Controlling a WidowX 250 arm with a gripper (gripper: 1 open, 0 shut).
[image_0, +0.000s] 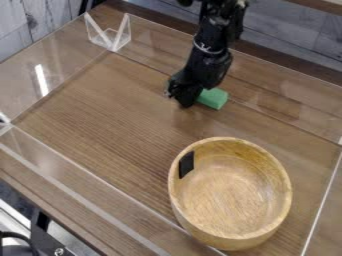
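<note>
My black gripper reaches down from the top centre of the camera view to the upper middle of the wooden table. Its fingertips rest on or just beside a green object, which lies partly hidden behind the gripper's right side. The fingers look close together; whether anything is between them is hard to make out.
A large tan tub with a black patch on its rim fills the lower right. A clear plastic corner piece is at the top left. The left and middle of the table are clear.
</note>
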